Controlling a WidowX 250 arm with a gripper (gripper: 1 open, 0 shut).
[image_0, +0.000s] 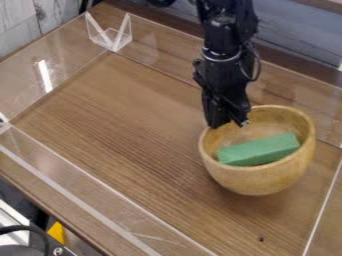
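A wooden bowl sits on the table's right side with a green block lying inside it. My black gripper points down at the bowl's left back rim, its tips at or just above that rim; it looks shut, and nothing clearly shows between its fingers.
The wooden table is clear to the left and in front. A clear plastic piece stands at the back left. Clear raised edges border the table, and a small yellow item shows beyond the lower left edge.
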